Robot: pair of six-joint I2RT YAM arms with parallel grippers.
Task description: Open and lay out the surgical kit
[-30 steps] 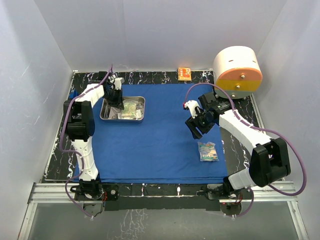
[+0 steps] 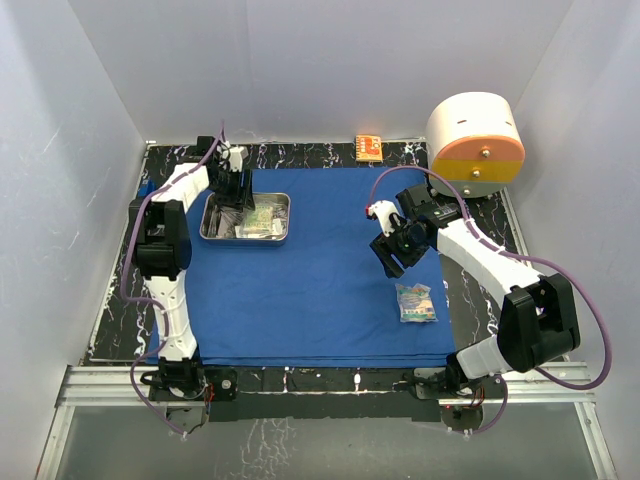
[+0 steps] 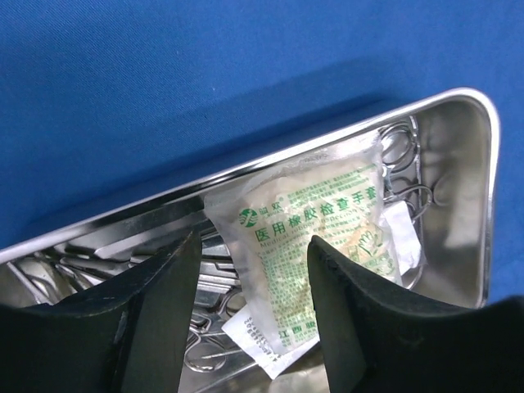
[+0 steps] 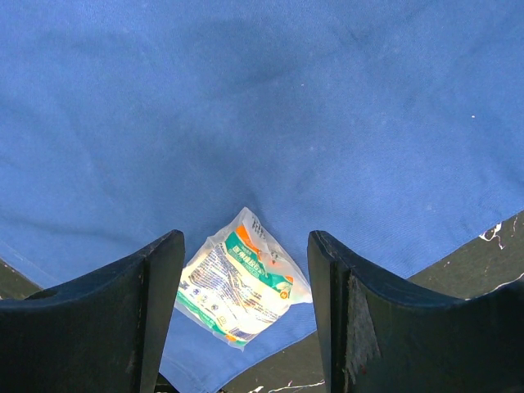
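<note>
A steel tray (image 2: pixel 245 239) of surgical instruments sits at the left of the blue cloth. In it, a clear pouch with green print (image 3: pixel 311 221) lies over scissor-like tools (image 3: pixel 397 151) and white paper slips. My left gripper hangs open above the tray, pointing at the pouch, nothing between its fingers. My right gripper stands open over the cloth at the right, above a second printed pouch (image 4: pixel 241 286), which lies flat near the cloth's right front.
The blue cloth (image 2: pixel 315 290) is bare in the middle. A rounded white and yellow drawer unit (image 2: pixel 470 140) stands at the back right. An orange packet (image 2: pixel 368 148) lies on the dark back edge. Walls close in on three sides.
My left gripper has shifted slightly over the tray and appears a little higher than about a second ago. The right arm and the items on the cloth look unchanged.
</note>
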